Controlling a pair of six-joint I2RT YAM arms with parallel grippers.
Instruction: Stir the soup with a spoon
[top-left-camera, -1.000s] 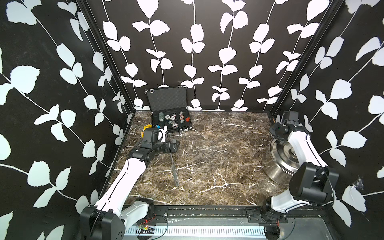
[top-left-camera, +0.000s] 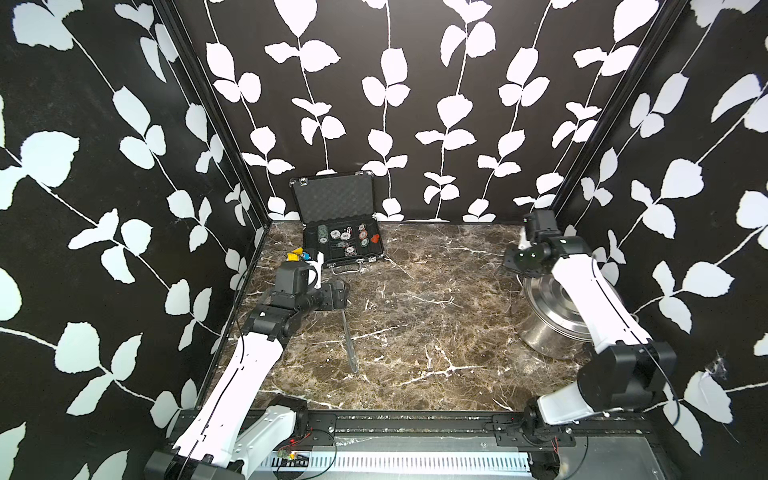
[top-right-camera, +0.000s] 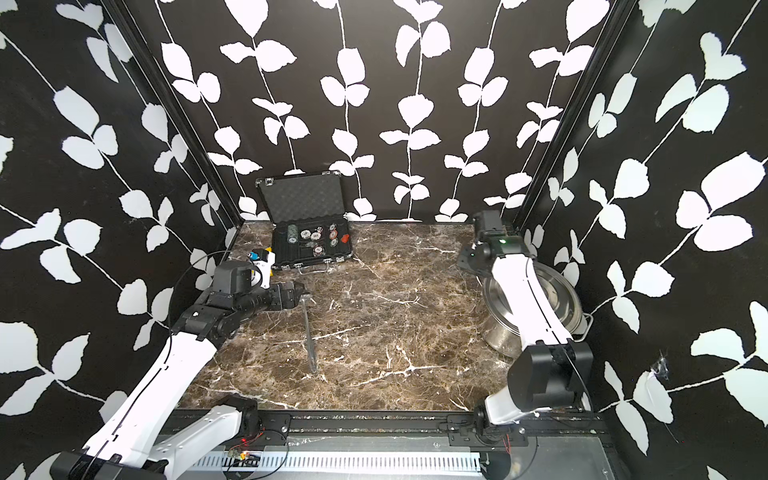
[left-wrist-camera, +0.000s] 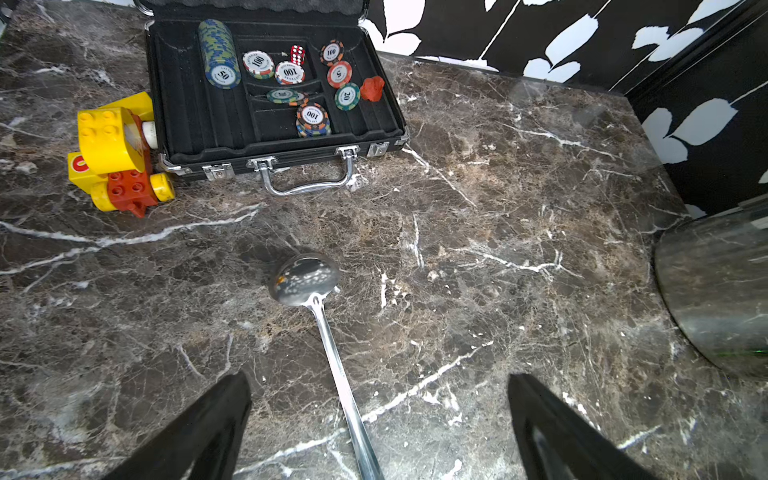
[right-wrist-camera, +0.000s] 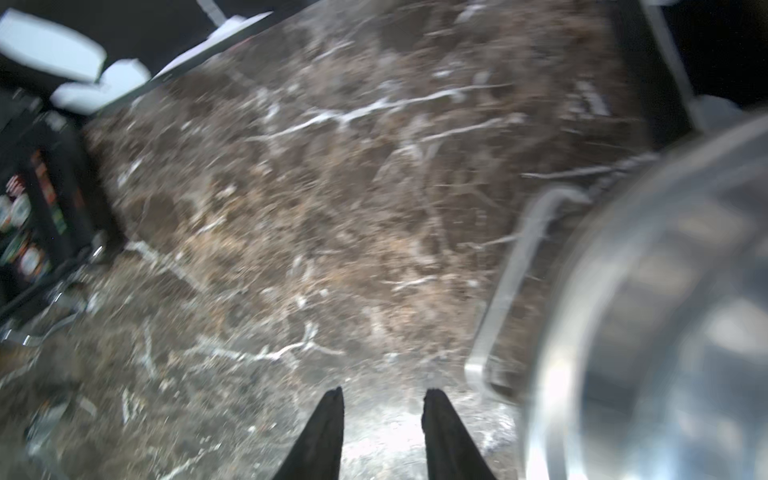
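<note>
A steel ladle (left-wrist-camera: 352, 400) lies on the table, bowl toward the case, handle running toward the front. Above it my left gripper stands open, with nothing between its fingers. At the right stands a large steel pot (top-left-camera: 548, 336); its top (top-right-camera: 560, 300) looks like a metal lid, partly covered by my right arm. Near the pot's far left side, my right gripper has its fingers apart and only table seen between them. A pot handle (right-wrist-camera: 504, 296) sticks out to the right of those fingers. No soup is visible.
Behind the ladle, an open black case (left-wrist-camera: 276, 96) holds poker chips. A yellow and red toy (left-wrist-camera: 116, 156) sits against its left side. The table's middle (top-left-camera: 432, 320) is bare between the ladle and the pot.
My right gripper swung left. The pot sits slightly further left than a second ago. My left gripper has drawn slightly left; the ladle has stayed put.
</note>
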